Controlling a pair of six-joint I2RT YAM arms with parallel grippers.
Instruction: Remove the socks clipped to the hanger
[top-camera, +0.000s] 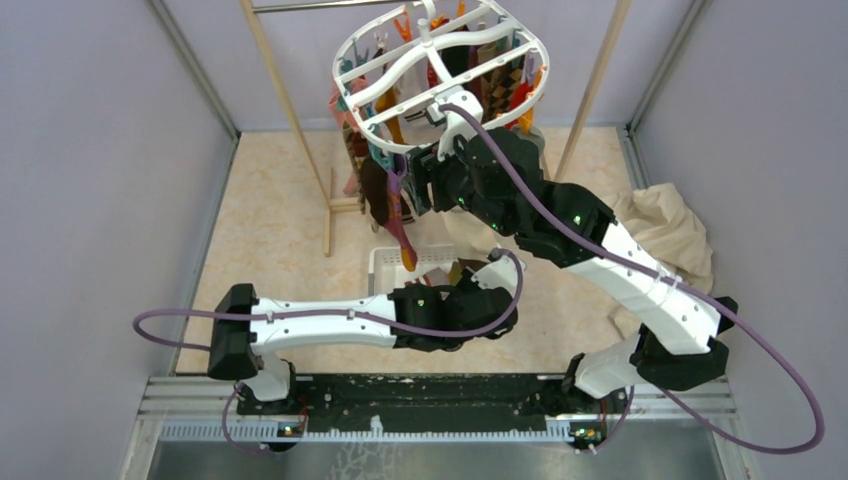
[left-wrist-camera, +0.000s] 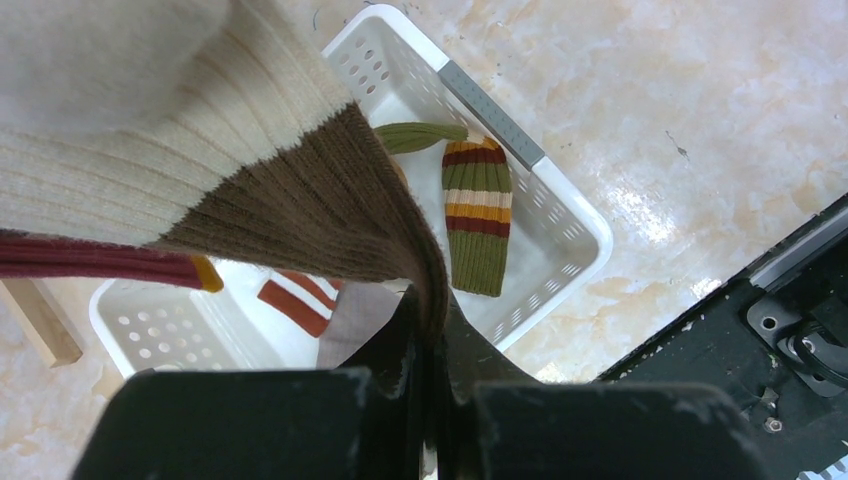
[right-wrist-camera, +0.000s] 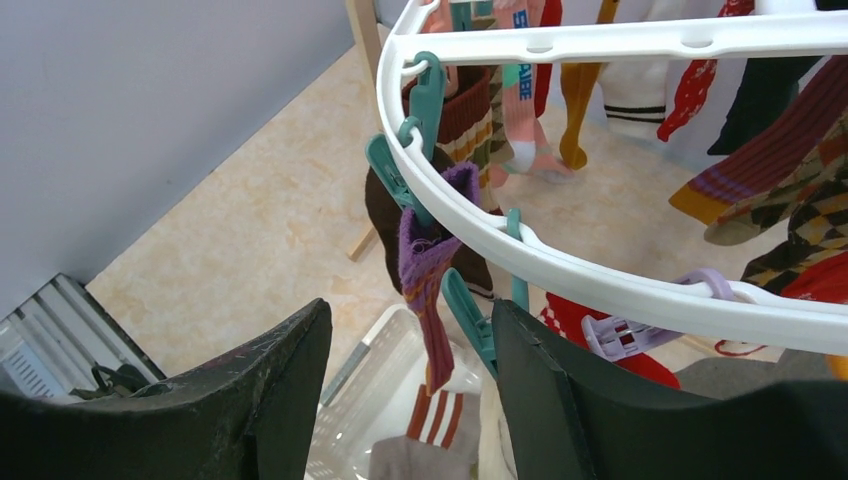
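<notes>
In the left wrist view, my left gripper is shut on the brown end of a cream-and-brown sock (left-wrist-camera: 300, 200), which stretches up out of view. My right gripper is part open under the ring of the white hanger (right-wrist-camera: 460, 215). A green clip (right-wrist-camera: 470, 322) stands between its fingers, close to the right one; whether they touch it I cannot tell. Cream cloth hangs below that clip. Just left, a purple-and-orange sock (right-wrist-camera: 428, 290) dangles from another green clip (right-wrist-camera: 395, 180). More socks hang around the ring.
Below is a white basket (left-wrist-camera: 575, 225) with several socks in it, one of them green-striped (left-wrist-camera: 478, 225). A lilac clip (right-wrist-camera: 635, 335) is fixed to the ring at right. Wooden stand legs (top-camera: 595, 90) flank the hanger. Beige cloth (top-camera: 665, 230) lies on the floor at right.
</notes>
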